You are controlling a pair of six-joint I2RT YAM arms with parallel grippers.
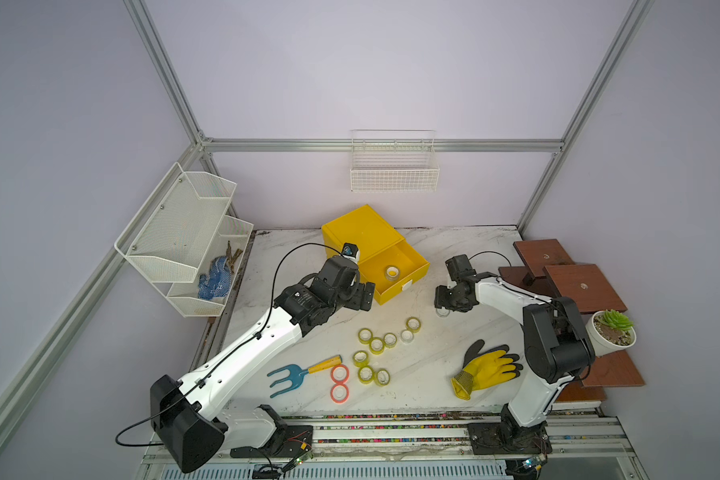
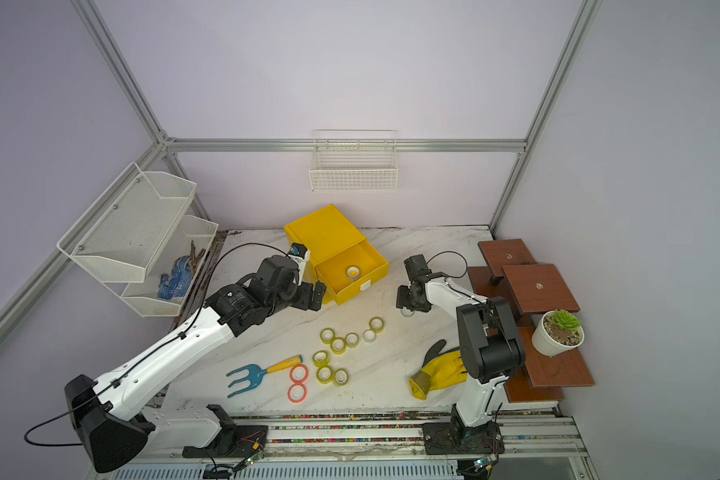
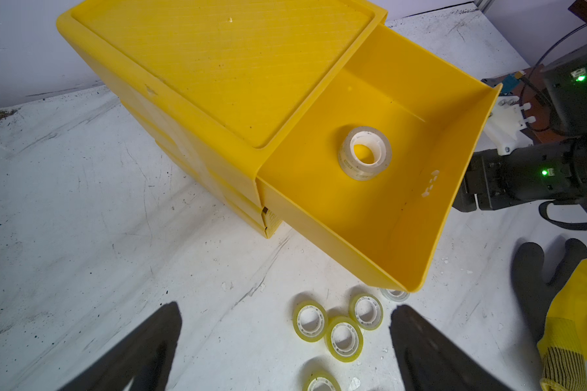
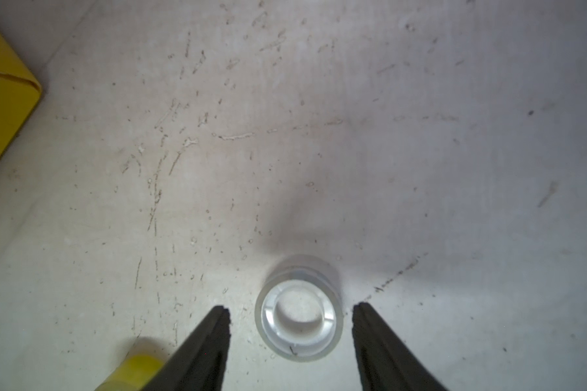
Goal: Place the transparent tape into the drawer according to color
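A yellow drawer unit (image 3: 221, 71) stands at the back centre, its open drawer (image 3: 398, 208) holding one clear tape roll (image 3: 365, 169). My right gripper is part open over a clear tape roll (image 4: 296, 342) lying on the table between its fingertips in the right wrist view. Another clear roll (image 1: 406, 336) lies among several yellow-green rolls (image 1: 365, 373) at centre front. Two red rolls (image 1: 339, 392) lie nearer the front. My left gripper hangs open by the drawer unit's front left, nothing held.
A blue garden fork (image 1: 294, 376) lies front left, a yellow-black glove (image 1: 484, 372) front right. Wooden steps (image 1: 584, 288) with a potted plant (image 1: 612, 336) stand at the right; mesh baskets (image 1: 176, 224) hang at the left. Bare table lies right of the drawer.
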